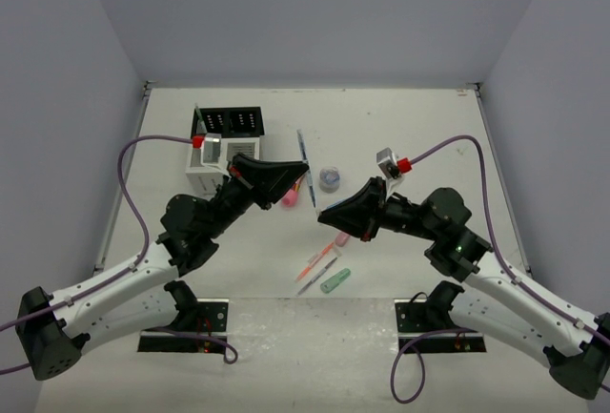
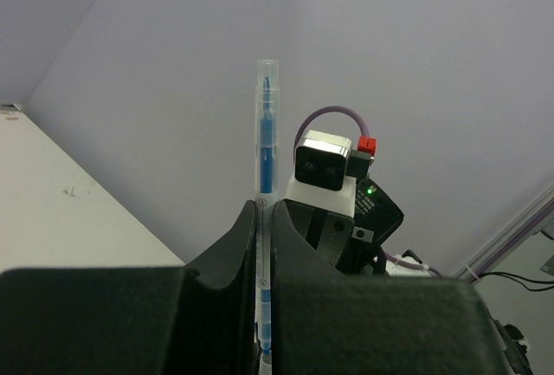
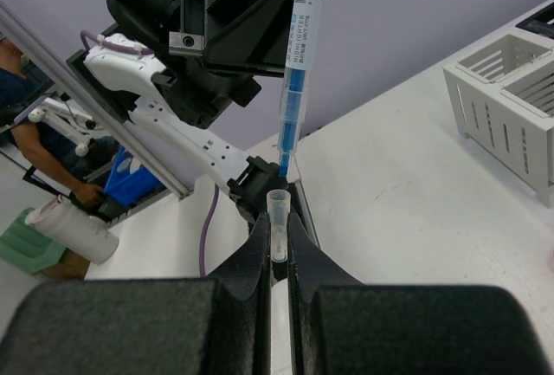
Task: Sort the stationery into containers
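My left gripper (image 1: 305, 165) is shut on the middle of a slim blue-and-white highlighter (image 2: 266, 154), which stands nearly upright. A clear cap covers its upper end. Its bare blue lower tip points down in the right wrist view. Just below that tip, my right gripper is shut on a small clear cap (image 3: 278, 210), open end up. Tip and cap look nearly in line, with a small gap. On the table lie an orange pen (image 1: 315, 258), a grey pen (image 1: 317, 276), a green item (image 1: 335, 280) and a pink item (image 1: 290, 197).
At the back left stand a black compartment tray (image 1: 229, 109) and a white slotted basket (image 3: 506, 124), partly behind my left arm. A small round clear object (image 1: 330, 179) lies near the middle. The table's right and back right are clear.
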